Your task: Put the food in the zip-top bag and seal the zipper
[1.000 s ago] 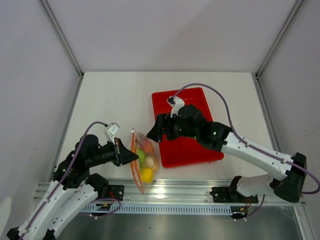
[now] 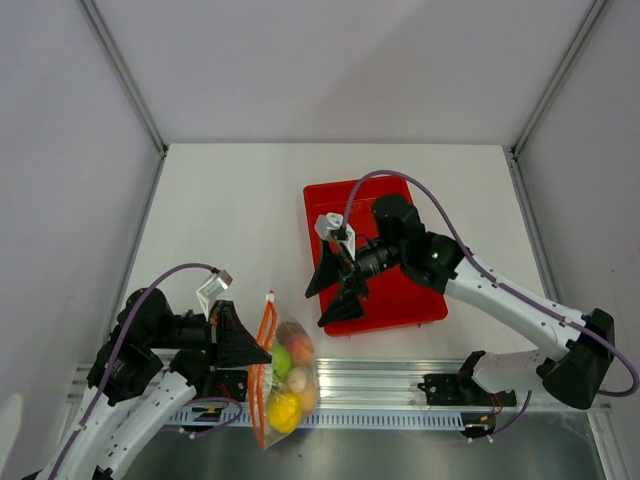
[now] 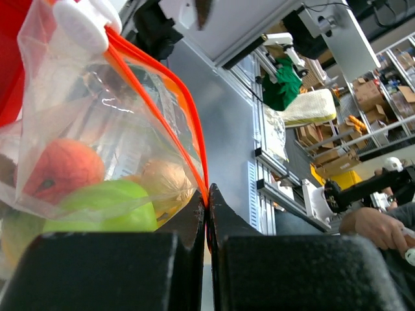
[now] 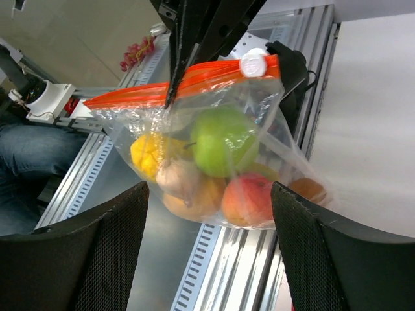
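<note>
The zip top bag [image 2: 285,385] holds several pieces of food: a green apple [image 4: 224,142], a yellow fruit [image 2: 284,408], red and pale rounded items. My left gripper [image 2: 262,355] is shut on the bag's orange zipper edge [image 3: 165,116], holding the bag up at the table's front edge; a white slider [image 4: 253,63] sits at one end of that edge. My right gripper [image 2: 330,295] stands open above and right of the bag, over the red bin, with nothing between its fingers.
The red bin [image 2: 420,310] sits on the white table [image 2: 210,220] behind the grippers. Metal rails [image 2: 370,385] run along the front edge. Walls enclose the sides and back.
My left gripper and the bag have moved toward the front, beyond the table edge. My right gripper has moved away from the bag, slightly right and down in the top view.
</note>
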